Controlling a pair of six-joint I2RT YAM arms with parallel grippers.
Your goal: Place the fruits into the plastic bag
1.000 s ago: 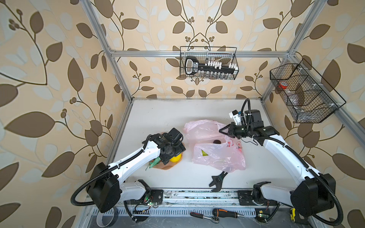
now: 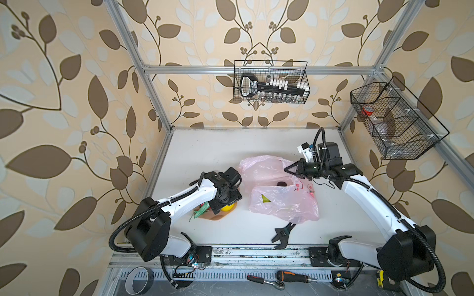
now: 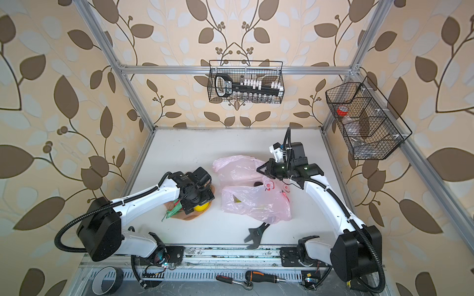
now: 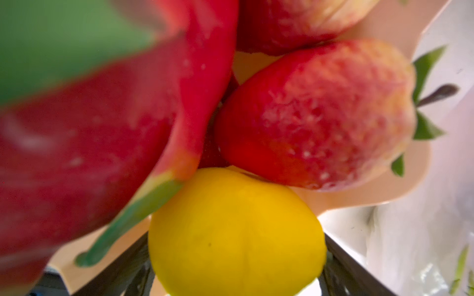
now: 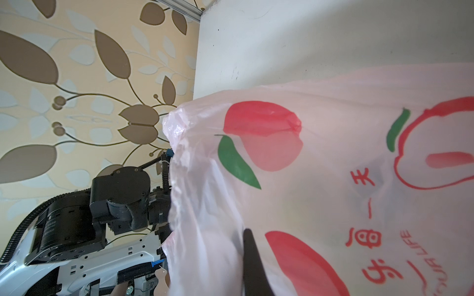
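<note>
Among the fruits on a peach-coloured tray [image 4: 414, 167], the yellow lemon [image 4: 237, 236] lies low in the left wrist view. My left gripper [image 2: 227, 202] is over the tray, its part-open fingers [image 4: 340, 268] on either side of the lemon; firm contact cannot be told. Beside the lemon are a red-yellow fruit [image 4: 316, 118], another red fruit [image 4: 301, 19] and a large red fruit with green tips [image 4: 88, 148]. The pink plastic bag [image 2: 284, 204] lies open-mouthed, a green and a dark item inside. My right gripper [image 2: 287, 170] is shut on the bag's thin raised edge.
A black clamp-like tool [image 2: 282, 236] lies in front of the bag, near the table's front edge. Wire baskets [image 2: 271, 86] hang at the back and right. Bare white table [image 2: 207, 145] extends behind the tray.
The left arm's elbow and forearm have shifted right and forward, while its gripper stays over the lemon, with only slight movement. The right arm and bag look unchanged.
</note>
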